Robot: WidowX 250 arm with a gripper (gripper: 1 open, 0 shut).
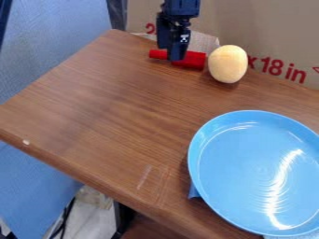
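Observation:
My dark blue gripper (174, 50) hangs from the top centre, its fingertips down at a red cylinder (195, 60) that lies on its side at the back of the wooden table. Whether the fingers are open or closed around it is not clear. A pale yellow egg-shaped object (228, 63) stands just right of the cylinder. A large light blue plate (237, 187) fills the lower right of the table.
A cardboard sheet (286, 28) with red printing rises behind the table. The left and middle of the tabletop (93, 107) are clear. The table's left edge drops off beside a blue surface.

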